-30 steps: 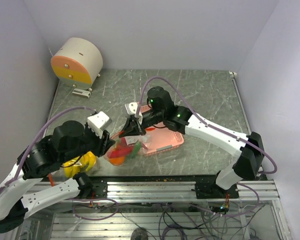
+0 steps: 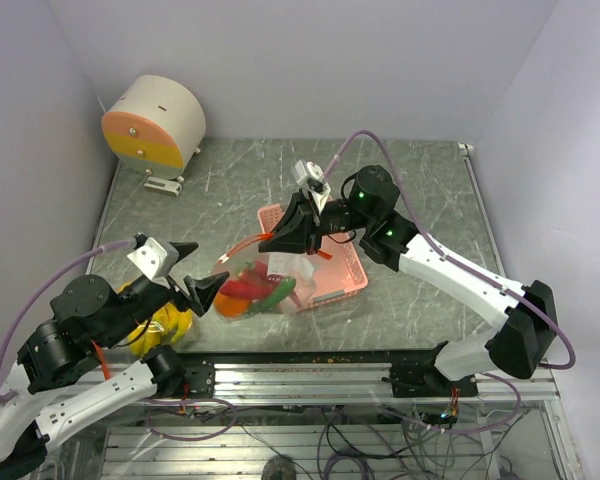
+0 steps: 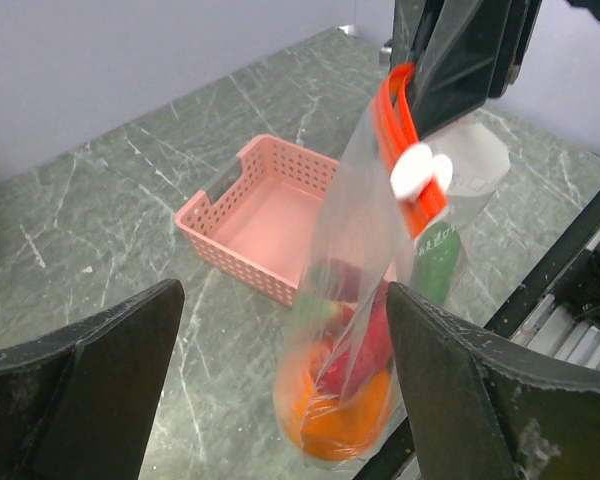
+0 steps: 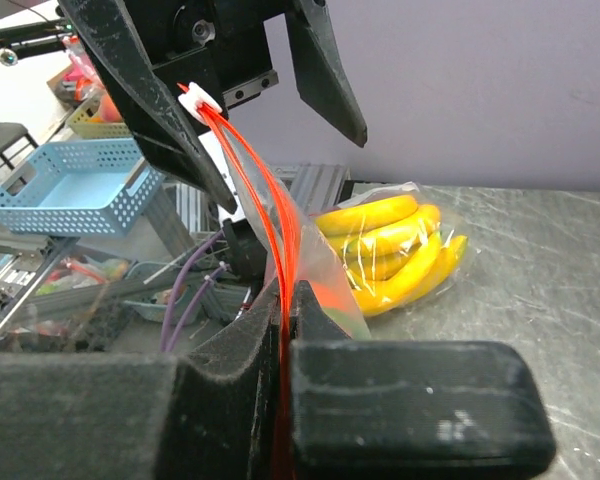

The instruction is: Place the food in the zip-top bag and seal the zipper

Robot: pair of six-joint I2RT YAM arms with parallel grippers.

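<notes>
A clear zip top bag (image 3: 325,270) hangs with food inside: an orange item (image 3: 335,420), a red one (image 3: 368,350) and a green one (image 3: 438,265). Its orange zipper (image 3: 392,125) has white slider pieces (image 3: 413,172) at the near end. My right gripper is shut on the zipper strip, which runs up between its fingers. To the left of the bag, my left gripper (image 2: 197,268) stands open with nothing between its fingers. In the right wrist view, the slider end shows close to one left finger (image 4: 165,125); they do not touch.
A pink basket (image 3: 265,240) sits under and behind the bag, its visible floor empty. Bagged bananas (image 4: 390,245) lie at the front left, near the left arm. A white and orange drum-like box (image 2: 155,125) stands at the back left. Table to the right is clear.
My right gripper has shifted right with the bag. My left gripper came off the bag's left side, opened and backed away left.
</notes>
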